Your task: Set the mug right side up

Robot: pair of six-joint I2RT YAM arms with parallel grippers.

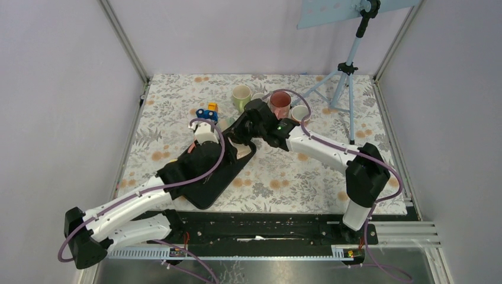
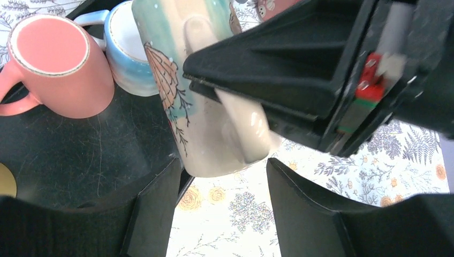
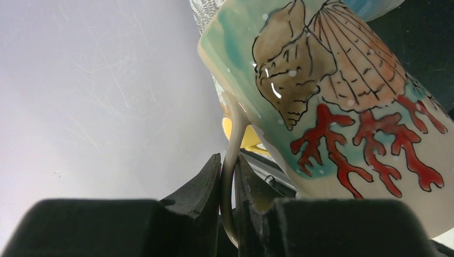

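Observation:
A tall seashell-and-coral painted mug point(image 2: 193, 128) is held in the air over the black tray, lying tilted on its side. My right gripper is shut on its handle, which runs between the fingertips in the right wrist view. My left gripper is part open, its fingertips just beside the lower end of the mug in the left wrist view; whether they touch it I cannot tell. In the top view both grippers meet over the tray, hiding much of the mug.
The black tray point(image 1: 210, 192) holds a pink mug point(image 2: 59, 88), a blue mug point(image 2: 128, 69) and a yellow item point(image 2: 5, 176). Several mugs stand behind, around a green one point(image 1: 241, 94), near a toy point(image 1: 207, 113) and a tripod point(image 1: 346, 68). The front right table is clear.

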